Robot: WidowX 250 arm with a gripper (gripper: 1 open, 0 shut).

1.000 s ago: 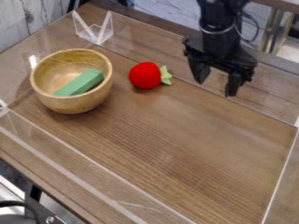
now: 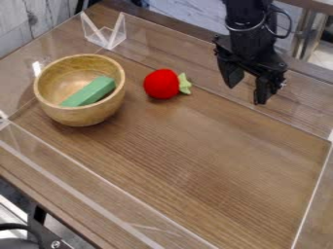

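My black gripper [image 2: 251, 80] is at the upper right, low over the bare wooden table; whether its fingers are open or shut is hard to tell. A red strawberry-like object [image 2: 160, 85] with a green leafy top lies left of it. A tan bowl [image 2: 78, 114] at the left holds a green oblong item [image 2: 92, 89].
A clear plastic object [image 2: 101, 29] sits at the upper left. The middle, bottom and right of the wooden table [image 2: 196, 185] are clear. Black cables [image 2: 19, 238] show at the bottom left corner.
The gripper and arm have shifted slightly over the upper right of the table. The red object, the bowl and the green item have not moved.
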